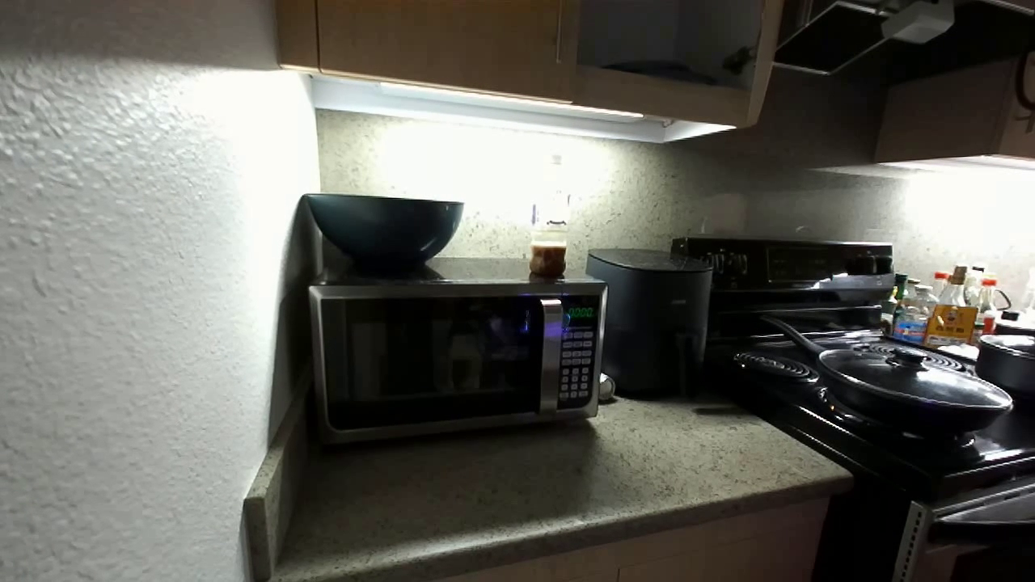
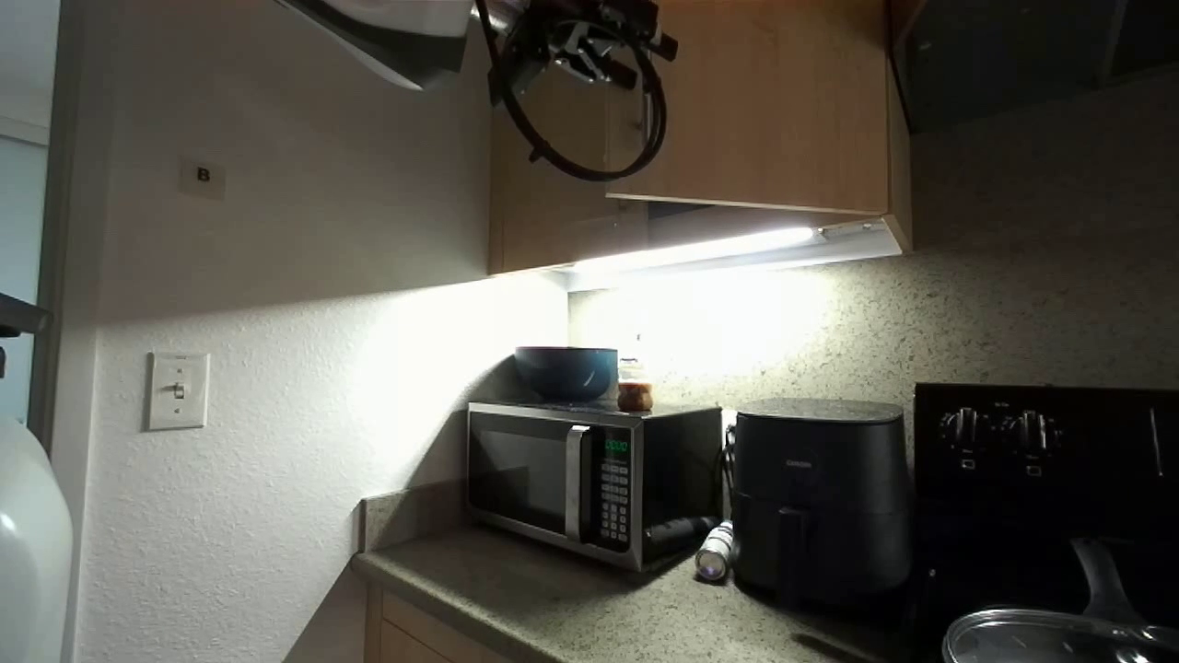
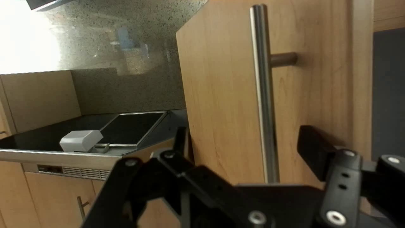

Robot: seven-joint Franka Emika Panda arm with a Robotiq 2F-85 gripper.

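Observation:
A light wood cabinet door (image 3: 224,95) stands ajar, with a long metal bar handle (image 3: 264,95) running down its face in the wrist view. My gripper has its fingers apart, and the bar's lower part appears between them without visible contact on either side. From the second exterior view, the gripper (image 2: 643,63) is high up in front of the cabinet door (image 2: 774,110), near its left edge. The first exterior view shows part of the open door (image 1: 766,58) and the dark cabinet interior (image 1: 669,39), but not my gripper.
Below the cabinets stand a microwave (image 1: 437,359), bearing a dark bowl (image 1: 383,228) and a bottle (image 1: 548,257), and a black air fryer (image 1: 650,320). A range hood (image 1: 844,34) is beside the door. The front counter (image 1: 543,485) is clear.

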